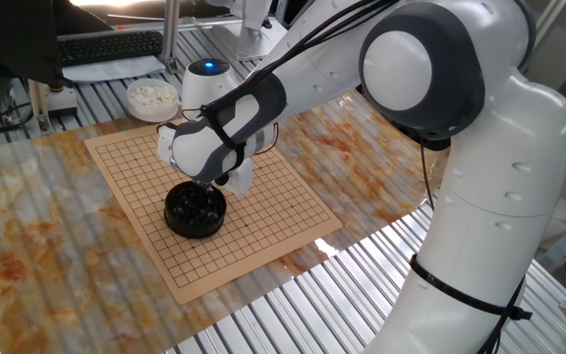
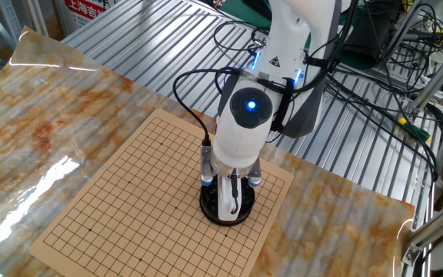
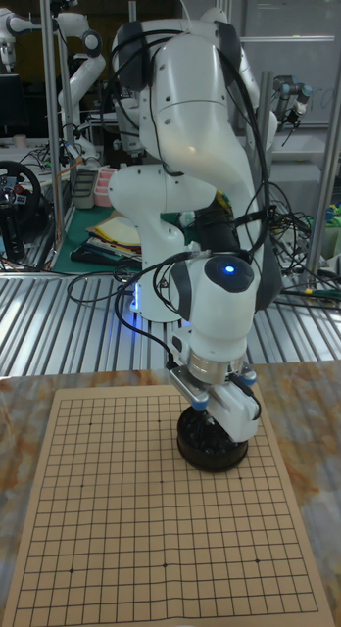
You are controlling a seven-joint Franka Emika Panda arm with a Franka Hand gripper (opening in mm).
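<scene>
A round black bowl (image 1: 195, 218) of dark, shiny pieces stands on the gridded wooden board (image 1: 263, 224). Over its rear part hangs my gripper (image 1: 202, 185), pointing down with its tips at or just above the pieces. In exterior view 2 the white hand covers much of the bowl (image 2: 241, 218) and hides the fingers. From the front, in exterior view 3, the bowl (image 3: 208, 452) sits on the right rear part of the board, its far side behind the hand. The fingertips blend into the dark contents, so their spacing and anything between them cannot be made out.
A white bowl of white pieces (image 1: 152, 99) stands off the board's far corner, near a keyboard (image 1: 111, 46). Most of the board's grid is bare. Marbled sheet (image 1: 47, 231) surrounds the board, clear of objects nearby except for the white bowl. A cable (image 2: 183, 85) loops beside the wrist.
</scene>
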